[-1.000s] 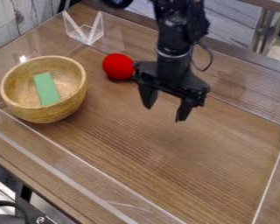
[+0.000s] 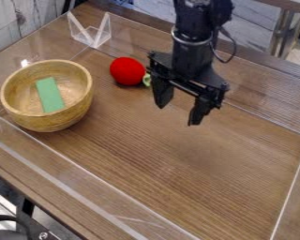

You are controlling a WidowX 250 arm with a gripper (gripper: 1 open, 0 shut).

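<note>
The black robot gripper point(image 2: 184, 101) hangs over the upper middle of the wooden table, its two fingers spread apart and pointing down, open. A red ball point(image 2: 127, 69) lies up and left of it, with a small green object point(image 2: 149, 81) beside the ball, partly behind the arm. A wooden bowl point(image 2: 71, 112) at the left holds a green block point(image 2: 49, 95).
A clear plastic container point(image 2: 91, 29) stands at the back left. The front and right of the wooden table point(image 2: 178, 187) are clear. A pale edge or rail runs along the back right.
The arm and gripper have shifted slightly to the right and appear turned a little. The ball, bowl and block have not visibly moved.
</note>
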